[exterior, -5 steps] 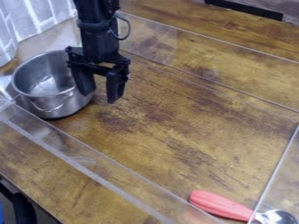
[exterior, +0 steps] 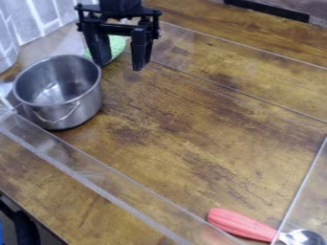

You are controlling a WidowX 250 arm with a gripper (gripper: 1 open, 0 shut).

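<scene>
The black gripper [exterior: 120,53] is raised at the upper left, behind and above a steel pot [exterior: 57,91], its two fingers hanging apart. A green object [exterior: 113,46] shows partly behind the gripper; I cannot tell whether it is between the fingers or beyond them. The pot stands upright on the wooden table [exterior: 192,115] at the left.
A red-handled metal utensil [exterior: 250,225] lies at the front right. Clear plastic walls run along the left, front and right. The middle and back right of the table are bare.
The gripper has moved up and back, away from the pot, which is now more fully in view. The red utensil has stayed still.
</scene>
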